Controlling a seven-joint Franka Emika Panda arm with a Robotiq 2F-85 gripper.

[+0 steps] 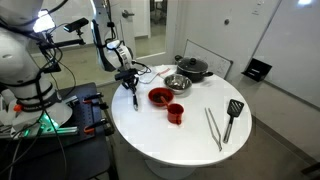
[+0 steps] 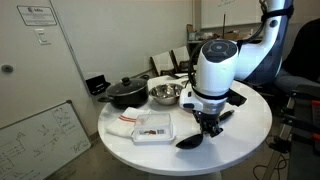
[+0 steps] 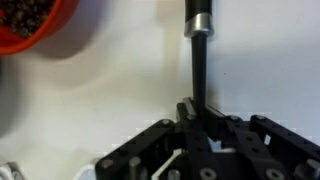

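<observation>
My gripper is shut on the black handle of a utensil [image 3: 199, 62], which has a silver collar [image 3: 199, 25] farther along it. In exterior view 2 the gripper [image 2: 210, 126] is low over the white round table, with the utensil's dark, rounded head [image 2: 189, 143] near the tabletop beside it. From exterior view 1, the gripper [image 1: 131, 79] shows small near the table's left side, and the dark utensil [image 1: 135, 102] points down from it. Whether the head touches the table is unclear.
A red bowl [image 1: 160, 97] and red cup [image 1: 175, 113] stand near the middle. Behind are a metal bowl [image 1: 176, 82] and a black pot [image 1: 194, 69]. Tongs [image 1: 213, 129] and a black spatula [image 1: 234, 117] lie on the right. A clear container [image 2: 153, 128] sits near the gripper.
</observation>
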